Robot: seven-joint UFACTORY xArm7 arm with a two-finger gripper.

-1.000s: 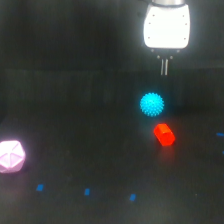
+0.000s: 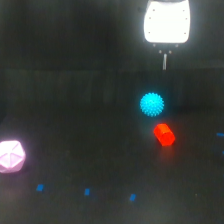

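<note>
My white gripper (image 2: 164,62) hangs at the top right of the camera view, pointing down. Its fingers are tiny and show as one thin line, so I cannot tell whether they are open or shut; nothing shows between or below them. Lower down, apart from it, lies a blue spiky ball (image 2: 152,104). A red-orange block (image 2: 164,134) sits in front of the ball and slightly to its right, with a gap between them. Far to the left is a pale pink faceted ball (image 2: 11,156), partly cut by the frame edge.
Small blue marks dot the dark surface: a left mark (image 2: 40,187), a middle mark (image 2: 87,191) and a right mark (image 2: 132,197), with more at the right edge. The dark surface between the pink ball and the blue ball is clear.
My gripper is slightly higher in the picture. Its fingers showed as two close lines before and show as one now. The balls and the block have not moved.
</note>
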